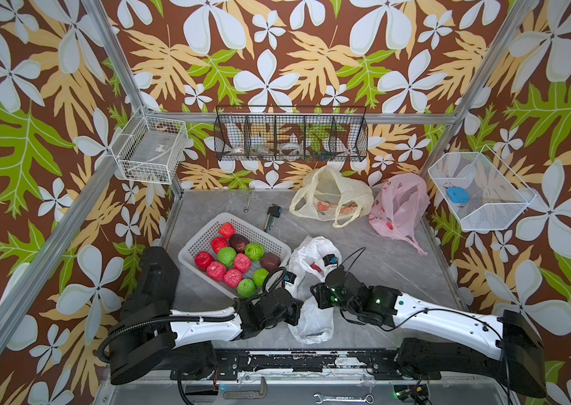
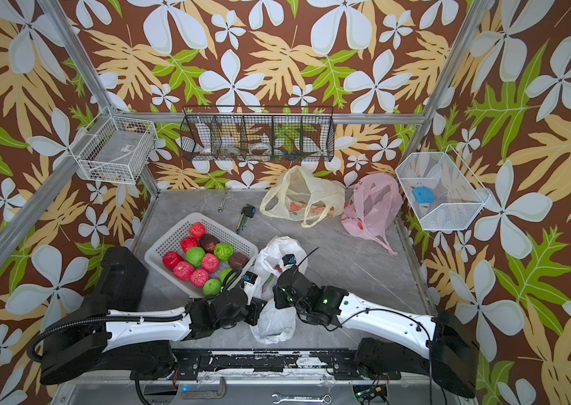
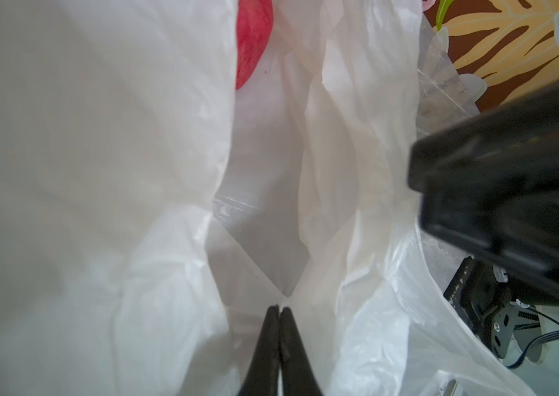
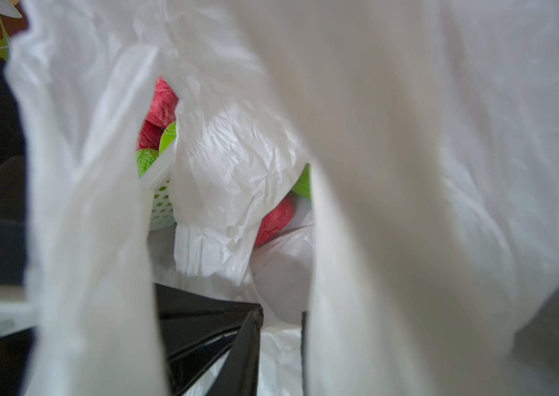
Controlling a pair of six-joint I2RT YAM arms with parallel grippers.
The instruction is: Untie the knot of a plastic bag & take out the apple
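The white plastic bag (image 1: 312, 324) lies on the table right of the fruit basket. Red apple surface (image 3: 253, 36) shows among its folds in the left wrist view, and another red patch (image 4: 272, 221) in the right wrist view. My left gripper is shut at the bag, nothing visible between its fingertips. My right gripper is inside the bag's opening, fingers part open, with loose white plastic around them; one finger is largely behind plastic, and whether they hold any is unclear.
A perforated basket (image 1: 197, 236) of red, green and dark fruit stands left. A cream bag (image 1: 329, 192) and pink bag (image 1: 400, 209) lie behind. Wire baskets hang on the walls. Some grey table (image 1: 413, 283) is bare at the right.
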